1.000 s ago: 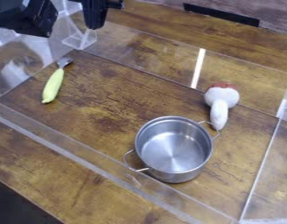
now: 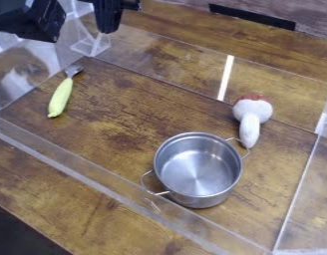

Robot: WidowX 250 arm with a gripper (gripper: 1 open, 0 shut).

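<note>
A stainless steel pot (image 2: 195, 169) with wire handles stands at the lower centre of the wooden table. A yellow-green corn-like object (image 2: 61, 95) lies at the left. At the right lies a pale white object (image 2: 253, 114) with a rounded, red-marked top and a narrow lower part. The black gripper (image 2: 108, 14) is at the top left, above and behind the corn and away from the pot. Its fingertips are too dark and cropped to show whether it is open or shut.
Clear plastic walls (image 2: 307, 199) and strips border the work area at left, front and right. The middle of the wooden surface (image 2: 147, 100) is bare, as is the lower left outside the wall.
</note>
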